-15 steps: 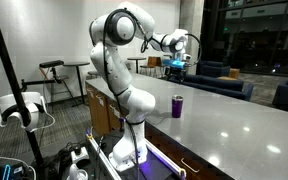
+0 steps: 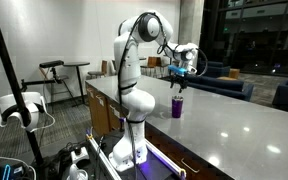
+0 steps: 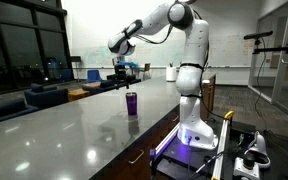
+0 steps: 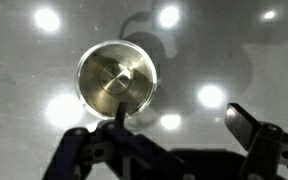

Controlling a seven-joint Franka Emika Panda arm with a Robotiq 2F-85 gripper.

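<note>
A purple cup (image 2: 177, 107) stands upright on the long grey table; in exterior view 2 the same purple cup (image 3: 132, 104) shows with a lighter top. From above, the wrist view catches a round vessel with a shiny metal inside (image 4: 117, 80), apparently this cup. My gripper is open, its two fingers wide apart with only tabletop between them. The cup's opening lies off toward the left finger (image 4: 119, 138), ahead of the fingertips. In exterior view 1 my gripper (image 2: 178, 83) hangs above the cup, clear of it.
Bare, glossy table (image 2: 229, 125) spreads around the cup. The robot's base (image 3: 195, 133) is mounted by the table's edge. Dark sofas (image 2: 221, 86) stand beyond the table, apart from the cup.
In exterior view 1 the arm has swung right and its gripper has come lower, nearer to the space over the cup. The cup has stayed in place.
</note>
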